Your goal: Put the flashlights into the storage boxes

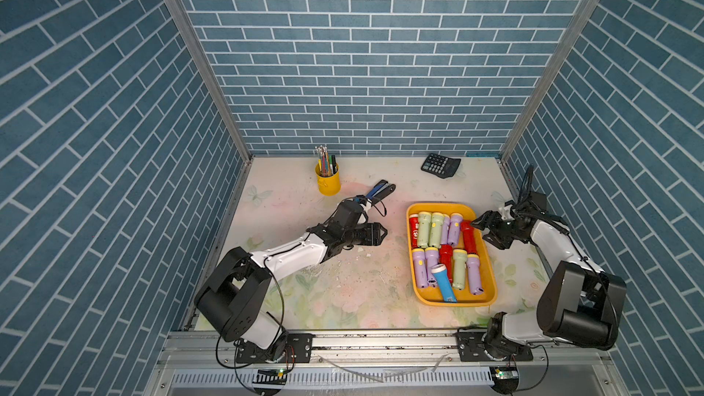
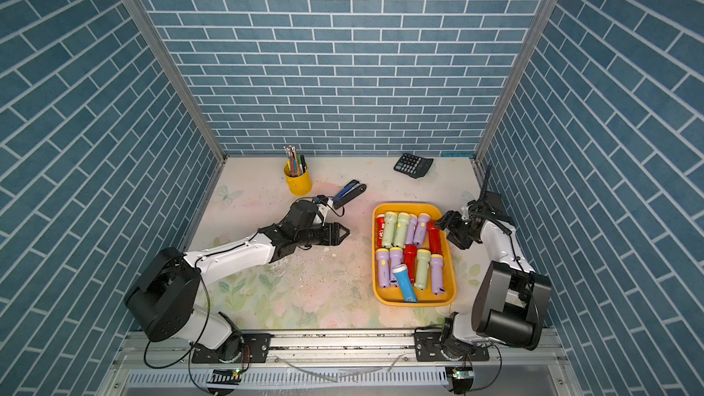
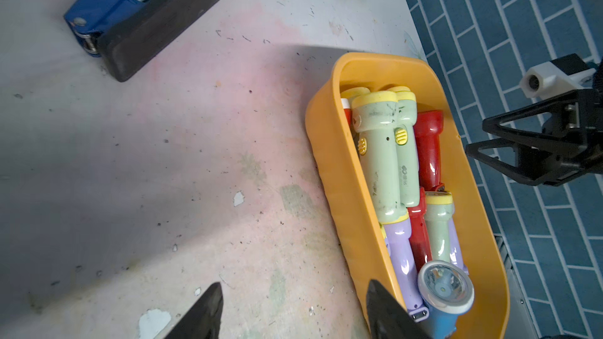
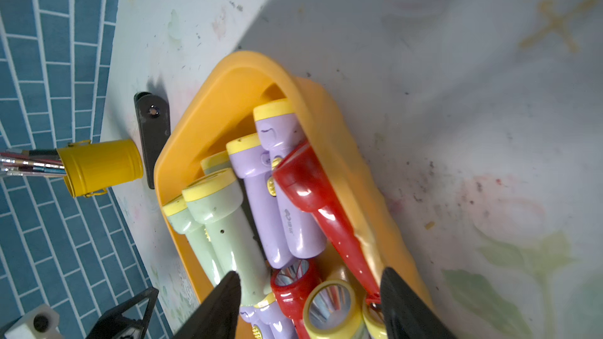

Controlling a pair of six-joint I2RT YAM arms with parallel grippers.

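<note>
The orange storage box (image 1: pixel 487 289) is packed with purple, pale green and red flashlights, with a blue flashlight (image 1: pixel 444 283) lying slanted at its front. My left gripper (image 1: pixel 377 234) hangs over the table left of the box, its fingers apart with nothing between them in the left wrist view. My right gripper (image 1: pixel 487 228) is at the box's right edge, beside a red flashlight (image 4: pixel 333 226), its fingers also apart and holding nothing.
A yellow pen cup (image 1: pixel 328 182), a blue and black stapler (image 1: pixel 381 194) and a calculator (image 1: pixel 440 165) stand or lie toward the back. The table left of the box is clear.
</note>
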